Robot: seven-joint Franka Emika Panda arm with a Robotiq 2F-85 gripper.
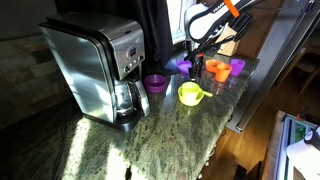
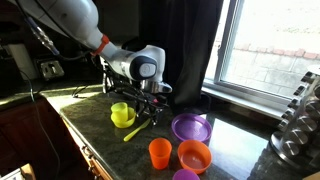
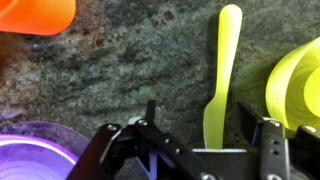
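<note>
A yellow knife-like utensil (image 3: pixel 222 80) lies flat on the dark stone counter, its lower end reaching into the space between my fingers in the wrist view. My gripper is open, its two fingertips apart and pointing down at the counter. I cannot tell whether either finger touches the utensil. In exterior view 2 the gripper (image 2: pixel 155 110) hangs low over the counter close to the yellow utensil (image 2: pixel 138 130). Yellow cups (image 2: pixel 122 112) stand just left of it. An orange cup (image 3: pixel 38 14) and a purple dish (image 3: pixel 30 157) show at the wrist view's left side.
Beyond the utensil sit a purple plate (image 2: pixel 190 127), an orange cup (image 2: pixel 160 152), an orange bowl (image 2: pixel 194 156) and a purple cup (image 2: pixel 186 175). A coffee maker (image 1: pixel 118 70) and a purple bowl (image 1: pixel 155 83) stand by the wall. The counter's front stretch (image 1: pixel 150 150) is clear.
</note>
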